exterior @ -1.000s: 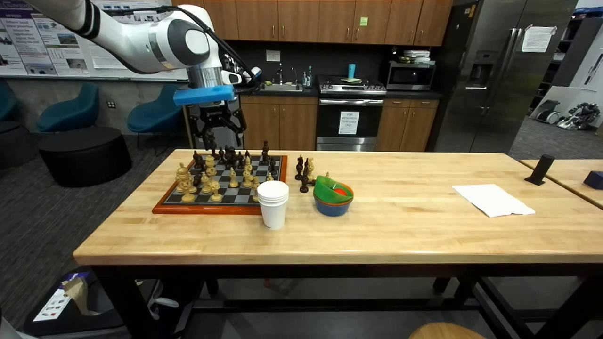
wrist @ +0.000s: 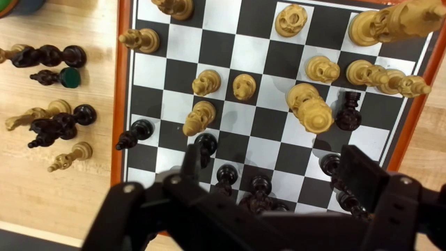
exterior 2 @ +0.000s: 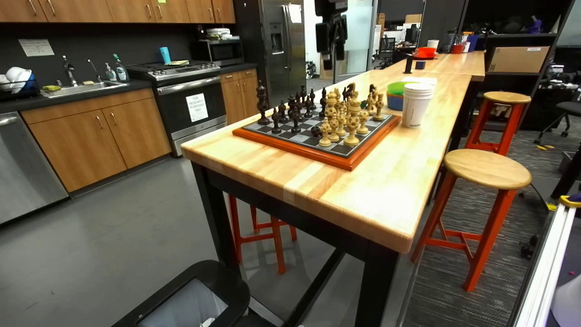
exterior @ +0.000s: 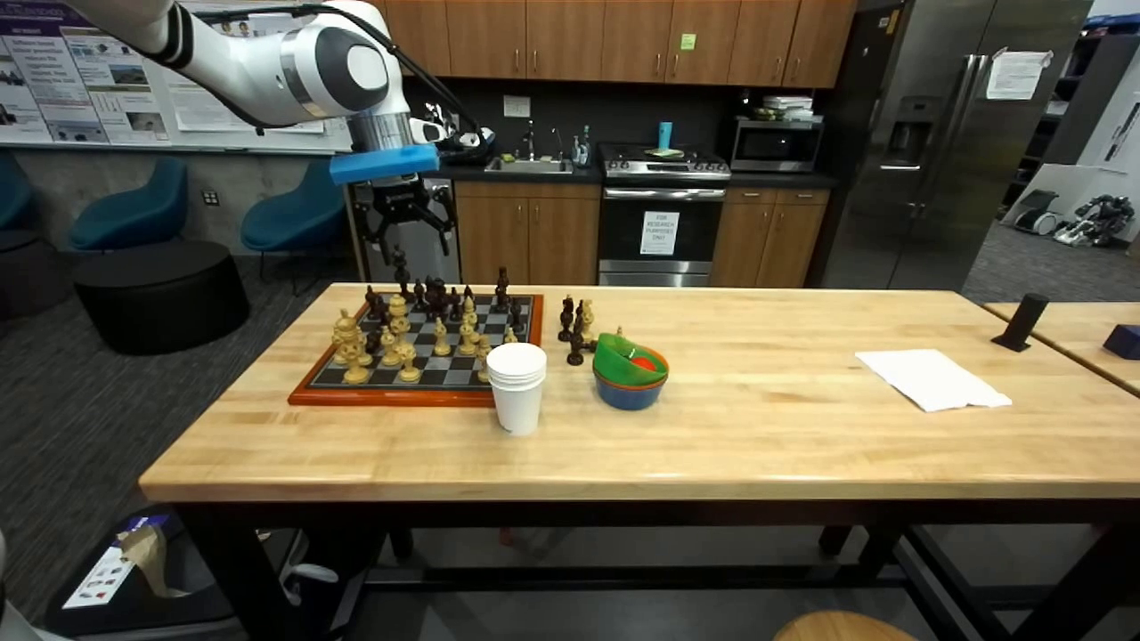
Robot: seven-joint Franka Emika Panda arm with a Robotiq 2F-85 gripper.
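Note:
A chessboard with a wooden red-brown rim carries dark and cream carved pieces at the left of the table. My gripper hangs above the board's far side, its fingers parted and empty, clear of the pieces. In the wrist view the gripper spans several dark pieces below it. A dark piece lies on its side among the cream ones, close to a tall cream piece. Beside the board stand a few dark and cream pieces on bare wood.
A stack of white paper cups stands at the board's near right corner. Right of it are nested bowls, blue and green. A white sheet lies farther right; the wood between is clear. Stools flank the table.
The gripper has risen a little and shifted slightly left in exterior view 1. The pieces, cups and bowls look unmoved.

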